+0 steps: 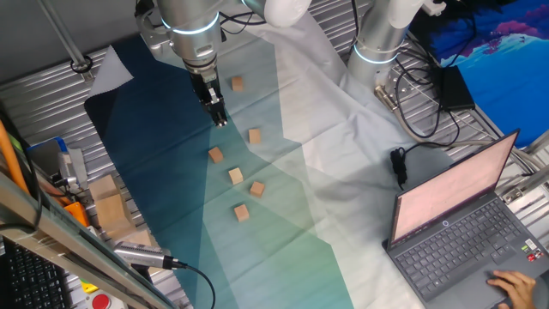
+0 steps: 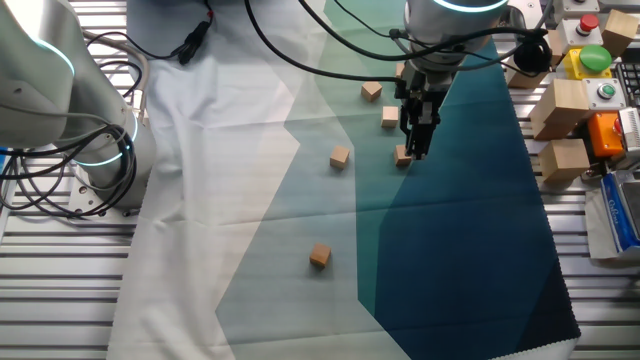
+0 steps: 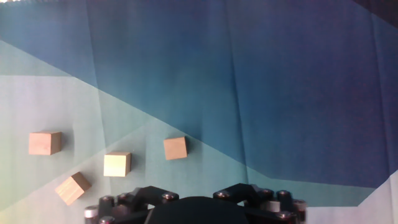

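Observation:
My gripper (image 1: 220, 123) hangs above the cloth, fingers down and clear of every block. In the wrist view its two fingers stand wide apart, with nothing held between them. Several small wooden cubes lie scattered on the cloth. Closest in front is a reddish cube (image 3: 175, 149); a paler cube (image 3: 117, 164), a turned cube (image 3: 73, 188) and another cube (image 3: 45, 143) lie to its left. A separate cube (image 1: 254, 136) rests on the grey-green band, and one more cube (image 1: 238, 83) lies near the arm. Exterior view 2 shows that lone cube (image 2: 320, 255) too.
An open laptop (image 1: 463, 215) with a hand on it sits at the right. My own arm (image 1: 377, 43) stands behind the cloth. Larger wooden blocks (image 1: 111, 210) and a cylindrical tool (image 1: 141, 255) line the left side. The dark blue cloth area (image 3: 298, 81) is bare.

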